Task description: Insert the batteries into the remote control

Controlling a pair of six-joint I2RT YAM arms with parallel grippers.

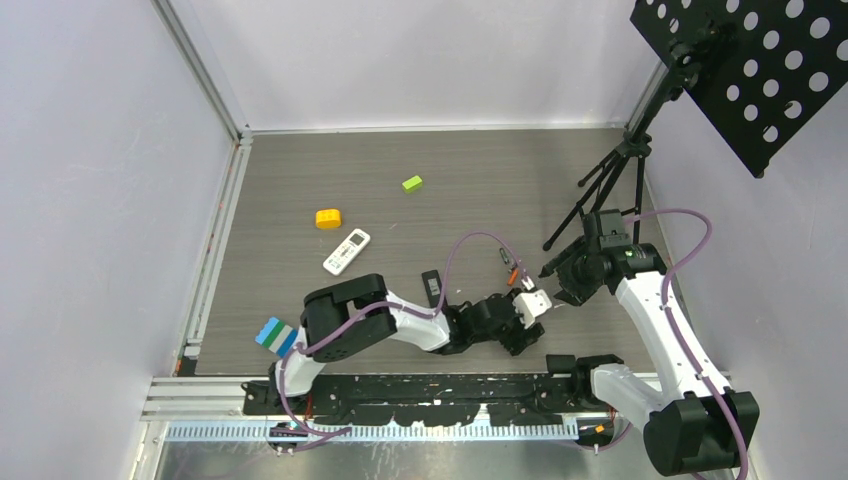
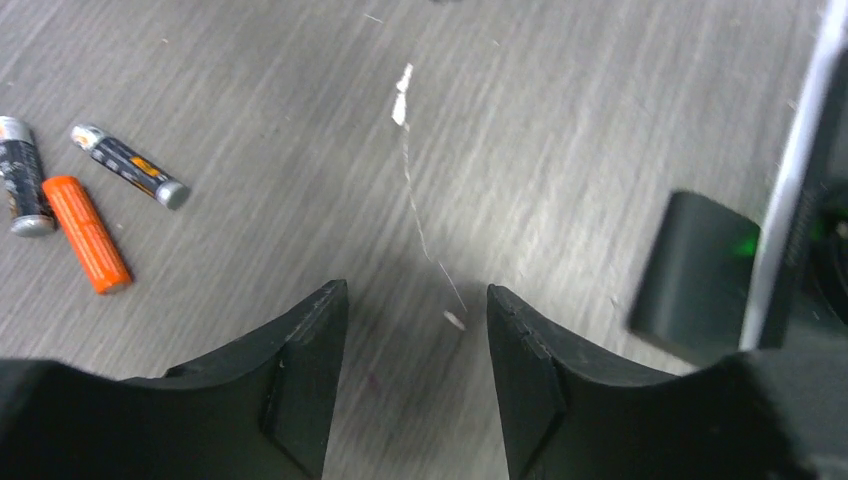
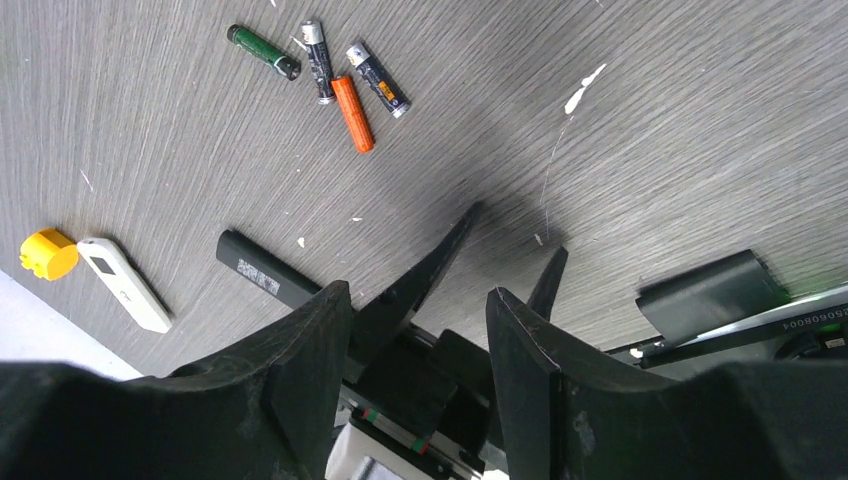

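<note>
A white remote control (image 1: 346,252) with a small screen lies left of the table's middle. The black remote-like bar (image 3: 265,268) shows a printed label, its near end hidden by the left arm. Loose batteries lie in a cluster: a green one (image 3: 263,51), an orange one (image 3: 352,114) and two dark ones, a left one (image 3: 318,62) and a right one (image 3: 378,79). My left gripper hovers over bare table, open and empty, with the batteries off to its upper left. Above the table at the right, my right gripper is open and empty.
A black block (image 3: 712,293) stands at the front edge. Yellow (image 1: 328,218), green (image 1: 412,184) and striped blue (image 1: 277,336) toy blocks lie about. A tripod (image 1: 630,150) stands at the right rear. The back middle of the table is clear but for the green block.
</note>
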